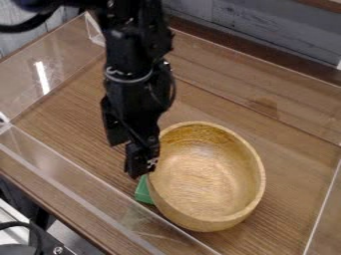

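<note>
My black arm comes down from the top left, and its gripper hangs open low over the table, just left of a large wooden bowl. A green object lies beside the bowl's lower left side, below the gripper and partly hidden by the bowl.
The wooden table has free room behind and right of the bowl. A clear edge strip runs along the front left, and a grey plank wall stands at the back.
</note>
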